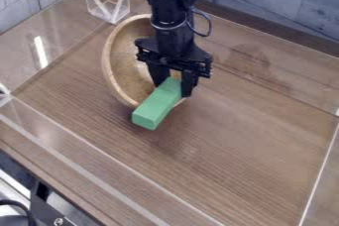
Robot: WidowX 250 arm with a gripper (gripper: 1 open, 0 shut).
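A green rectangular block (158,104) is at the gripper (172,74), tilted with its lower end reaching toward the front, over the front rim of a round tan bowl (127,63). The dark gripper hangs above the bowl's right part and hides much of it. Whether its fingers are closed on the block is hard to make out.
The wooden table (232,161) has free room to the right and front. White wire or plastic objects sit at the back left (109,4) and left edge. Dark cables lie off the table at the front left corner.
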